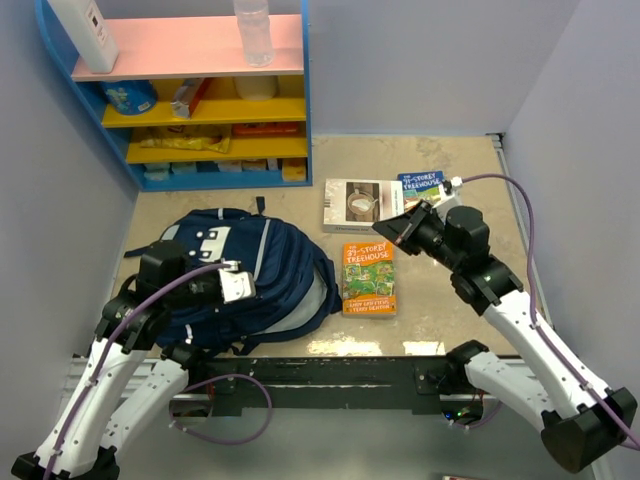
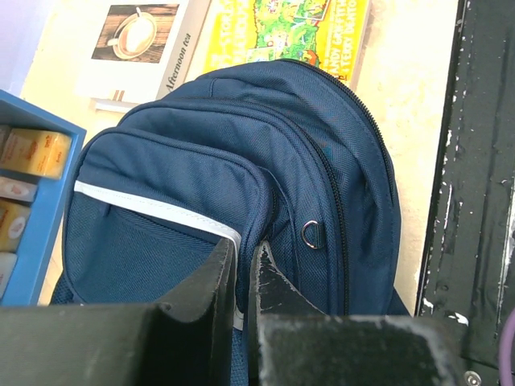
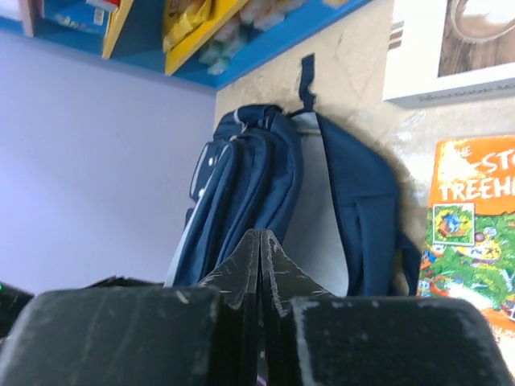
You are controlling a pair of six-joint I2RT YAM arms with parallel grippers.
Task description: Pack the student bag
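The dark blue backpack [image 1: 285, 265] lies on the left of the table. My left gripper is shut on a fold of its fabric, beside the white-trimmed pocket. An orange and green Treehouse book [image 1: 369, 275] lies flat, just right of the bag. Above the table between the books, my right gripper [image 1: 385, 232] is apart from the orange book; its fingertips [image 3: 269, 253] are just slightly apart, with nothing seen between them. Behind are a white book with a cup picture [image 1: 350, 205] and a blue book [image 1: 420, 184], partly hidden by the right arm.
A blue shelf unit [image 1: 307, 100] with pink and yellow boards stands at the back left, holding bottles and packets. Bare table [image 1: 450, 300] lies right of the orange book. The black front edge [image 1: 320, 375] bounds the table.
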